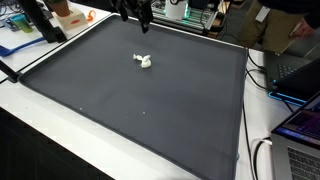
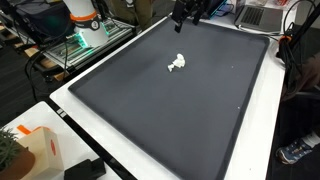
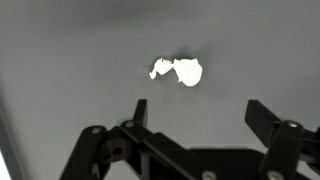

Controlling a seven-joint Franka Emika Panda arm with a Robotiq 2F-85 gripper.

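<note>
A small crumpled white piece (image 1: 144, 61), perhaps paper or cloth, lies on the dark grey board (image 1: 150, 110). In the wrist view the white piece (image 3: 187, 71) shows as a wider lump with a narrower end to its left. My gripper is open, its two fingers set wide apart with nothing between them. It hangs above the board, and the piece appears ahead of the fingertips, untouched. In exterior view 1 the gripper (image 1: 132, 14) is at the top edge, beyond the piece; exterior view 2 has the gripper (image 2: 192, 17) at the top, partly cut off.
Most of the board is bare. A laptop (image 1: 300, 140) stands off its right side. A potted plant (image 2: 12, 153) and a black box (image 2: 87, 170) are near the lower left of exterior view 2. Cables run along the board's far right corner.
</note>
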